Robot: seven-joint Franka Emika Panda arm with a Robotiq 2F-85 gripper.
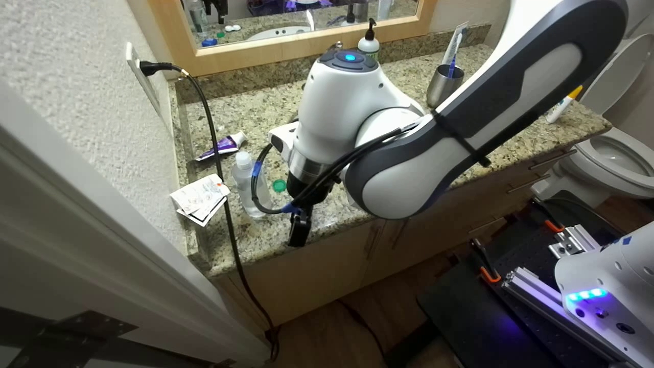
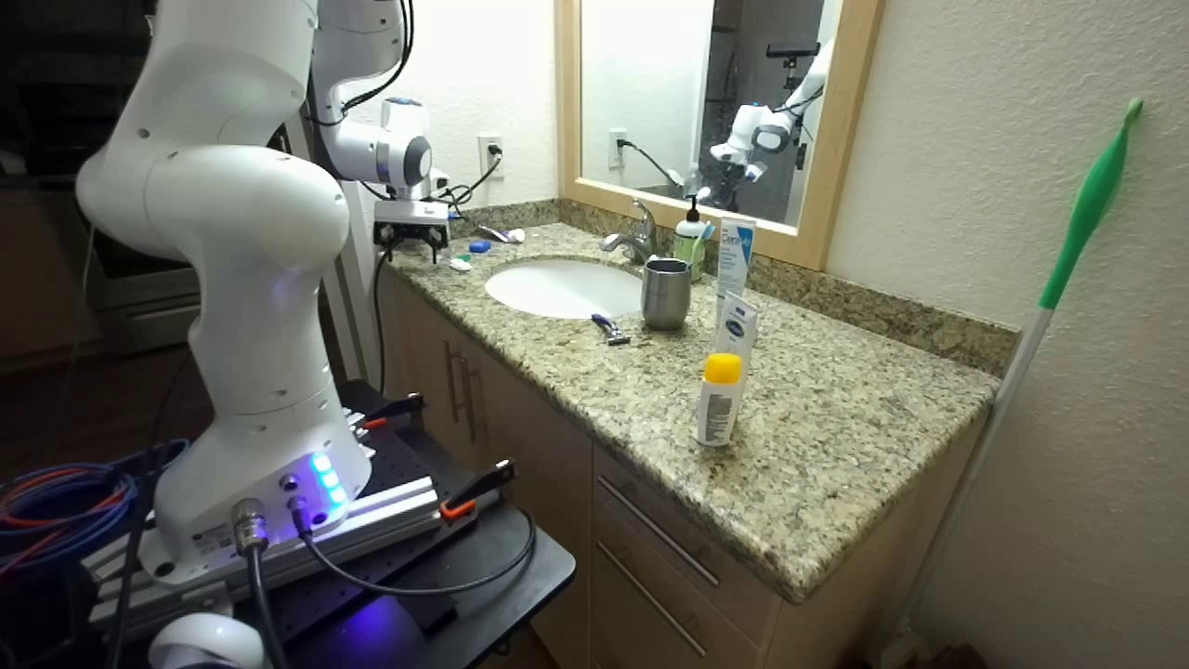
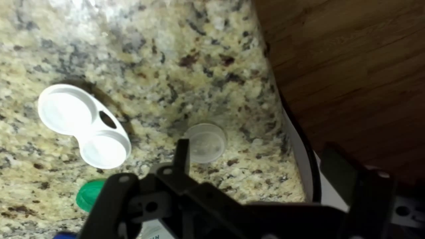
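Observation:
In the wrist view my gripper is open, with one of its fingers (image 3: 182,154) over the counter and the other past the counter's front edge. Close beside the counter-side finger, a small clear round cap (image 3: 208,144) lies on the granite. A white two-well contact lens case (image 3: 105,149) sits further left, and a green cap (image 3: 88,195) lies below it, partly covered by the gripper. Exterior view 1 shows the gripper (image 1: 300,228) low at the front edge, right of a clear bottle (image 1: 246,184).
A purple toothpaste tube (image 1: 225,144) and a paper leaflet (image 1: 201,197) lie near the left wall. The black power cable (image 1: 214,141) hangs across the counter. In exterior view 2, a metal cup (image 2: 666,295) stands by the sink (image 2: 546,288), with a razor (image 2: 609,329) in front.

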